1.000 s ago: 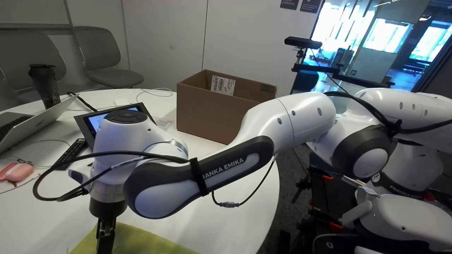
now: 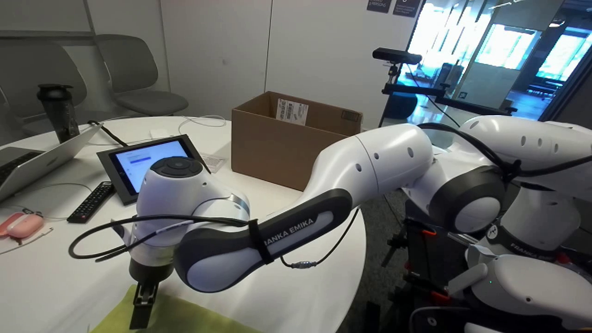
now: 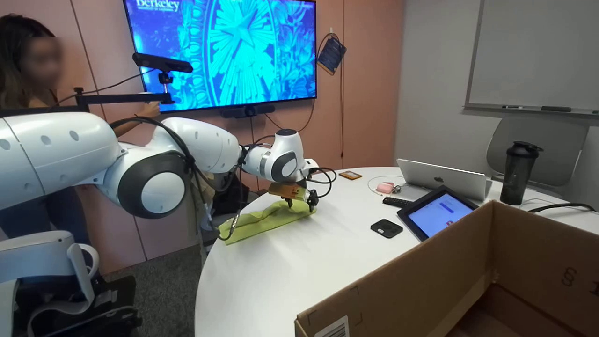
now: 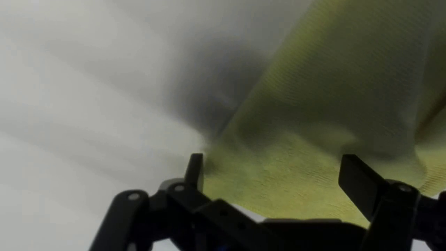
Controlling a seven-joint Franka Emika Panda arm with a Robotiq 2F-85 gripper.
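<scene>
A yellow-green cloth (image 3: 264, 221) lies loosely spread near the edge of the round white table (image 3: 255, 275), with a fold running along it. My gripper (image 3: 301, 205) points down over one end of this cloth. In the wrist view, the gripper stands open, its black fingers (image 4: 362, 184) wide apart. A corner of the cloth (image 4: 271, 184) shows between and beyond them; I cannot tell whether the fingertips touch it. Exterior view 1 cuts off the near part of the cloth (image 2: 188, 316).
A tall open cardboard box (image 2: 277, 147) stands on the table. Beyond the arm are a tablet (image 2: 147, 161), a remote (image 2: 91, 202), a pink case (image 2: 25, 226), a laptop (image 3: 443, 177) and a dark bottle (image 3: 517, 174). A black square device (image 3: 387, 228) lies before the tablet. The table between cloth and box is clear.
In exterior view 1 my gripper has moved a little to the right, its hand also turning somewhat. The cloth looks the same.
</scene>
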